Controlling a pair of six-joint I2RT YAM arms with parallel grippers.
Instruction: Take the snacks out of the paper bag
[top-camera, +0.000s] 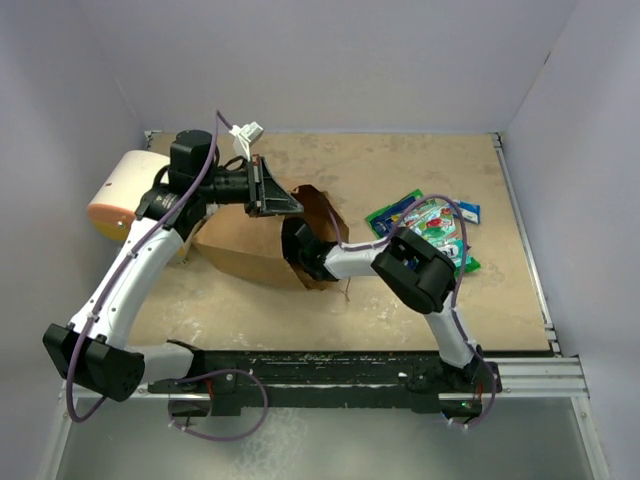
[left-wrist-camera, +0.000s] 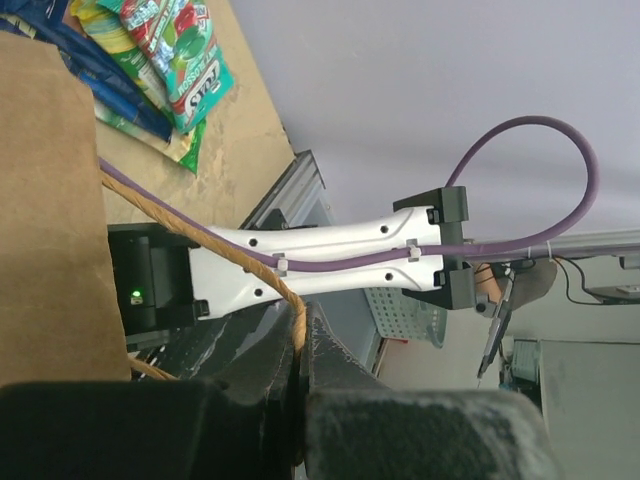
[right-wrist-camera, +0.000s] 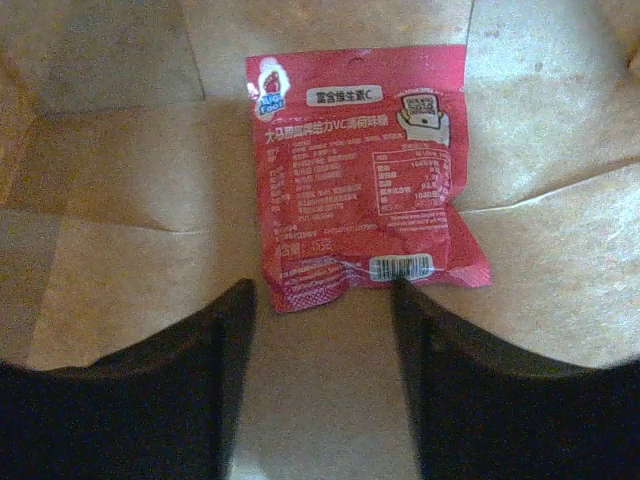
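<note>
The paper bag (top-camera: 240, 255) lies on its side in the middle, mouth toward the right. My left gripper (top-camera: 280, 200) is above it; in the left wrist view its fingers (left-wrist-camera: 255, 430) are shut on the twisted rope handle (left-wrist-camera: 220, 245). My right gripper (top-camera: 300, 250) reaches into the bag. In the right wrist view a red snack packet (right-wrist-camera: 360, 170) lies on the bag's paper, just beyond the blurred, parted fingertips of that gripper, with nothing between them.
Several snack packets (top-camera: 430, 225) are piled on the board right of the bag. A cream-and-orange object (top-camera: 125, 190) stands at the left, behind the left arm. The board's back and front strips are clear.
</note>
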